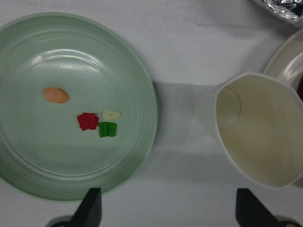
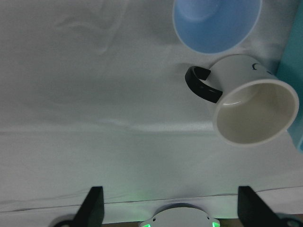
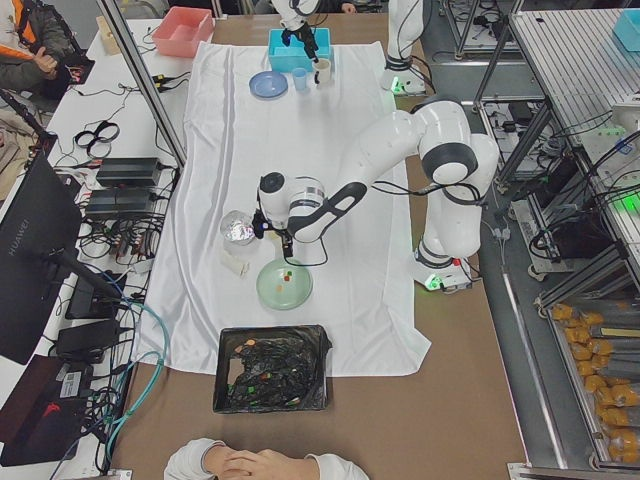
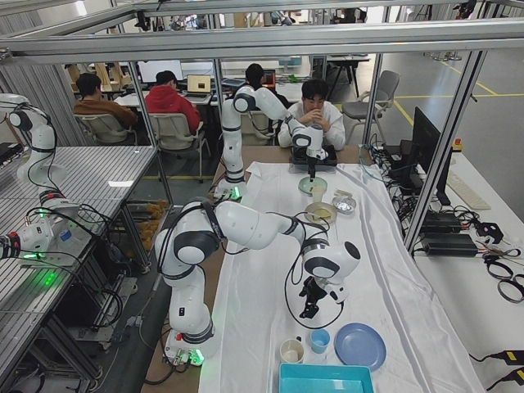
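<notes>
My left gripper is open above a green plate point(image 1: 47, 151) holding small red, green, cream and orange pieces. Beside the plate stands a white paper cup point(image 1: 258, 132), with a beige dish point(image 1: 284, 59) and foil dish point(image 1: 279, 7) behind. My right gripper hangs open above the cloth, near a white mug point(image 2: 255, 118) with a black handle, a blue cup point(image 2: 215, 26) and a turquoise bin point(image 2: 296, 71).
A black-lined tray point(image 3: 270, 405) lies at the near end of the white cloth point(image 3: 370, 300). A blue plate point(image 4: 360, 344) is at the far end. The cloth's middle is fairly clear.
</notes>
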